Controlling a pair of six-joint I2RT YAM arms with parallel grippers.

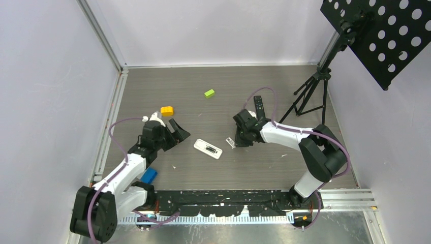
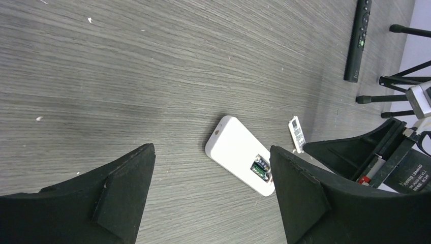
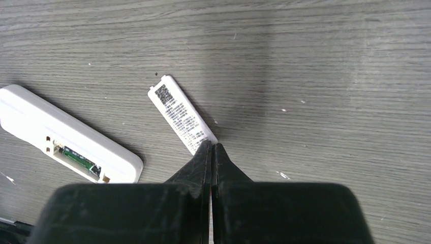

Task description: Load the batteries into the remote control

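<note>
The white remote control [image 1: 208,149] lies on the table between the arms, its empty-looking battery bay facing up with a green board showing inside. The small white battery cover [image 3: 180,114], printed with a label, lies flat to the right of the remote. My right gripper is shut with nothing between its fingers. Its fingertips meet at the cover's near end, and the cover lies outside them; whether they touch it I cannot tell. Over bare table to the left of the remote, my left gripper is wide open and empty. No batteries can be made out.
A black remote [image 1: 259,107] lies behind the right arm, near a black stand [image 1: 318,76]. Toward the back are a yellow block [image 1: 166,111] and a green block [image 1: 209,93]. A blue block [image 1: 148,175] sits beside the left arm. Table in front of the white remote is clear.
</note>
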